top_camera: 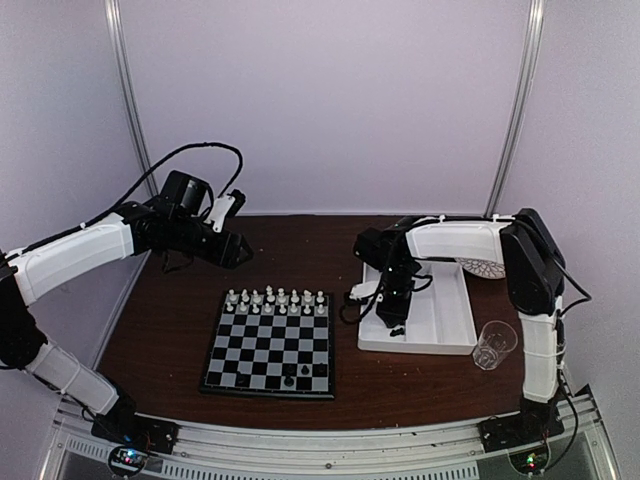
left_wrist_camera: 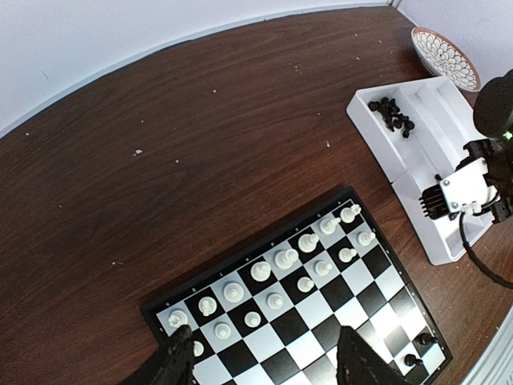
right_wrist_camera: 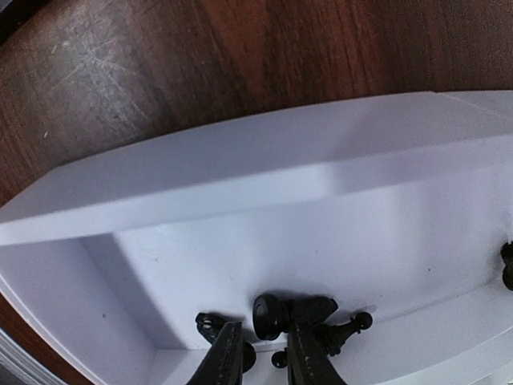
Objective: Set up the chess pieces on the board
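The chessboard [top_camera: 265, 345] carries two rows of white pieces [top_camera: 275, 302] along its far side. A few black pieces [left_wrist_camera: 412, 359] stand near the opposite edge. More black pieces [right_wrist_camera: 295, 314] lie on their sides in the front of the white tray [top_camera: 450, 330]. My right gripper reaches into that tray, its fingers [right_wrist_camera: 227, 353] part open just over these pieces; nothing is clearly held between them. Beyond the board's far left corner, my left gripper hangs open and empty above the table.
Another cluster of black pieces [left_wrist_camera: 392, 116] lies at the tray's far end. Right of the tray stands a clear glass [top_camera: 495, 345], with a patterned bowl [left_wrist_camera: 446, 58] behind. The table left of and behind the board is bare.
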